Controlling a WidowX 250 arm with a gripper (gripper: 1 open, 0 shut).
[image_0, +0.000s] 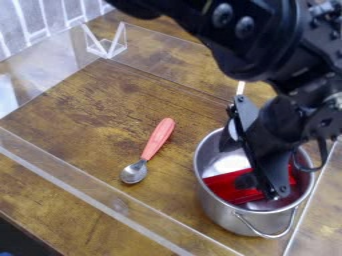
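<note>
My black gripper (261, 150) reaches down into the steel pot (238, 215) at the lower right, with its fingers around or just over the red block (230, 187) inside. The gripper covers much of the block, so whether the fingers touch it or how far apart they are is hard to tell. A scoop with a pink handle (156, 136) and a metal bowl lies on the wooden table to the left of the pot.
A clear plastic barrier (107, 215) borders the work area along the front and left. The wooden table (74, 130) left of the scoop is bare. A white railing stands at the back left.
</note>
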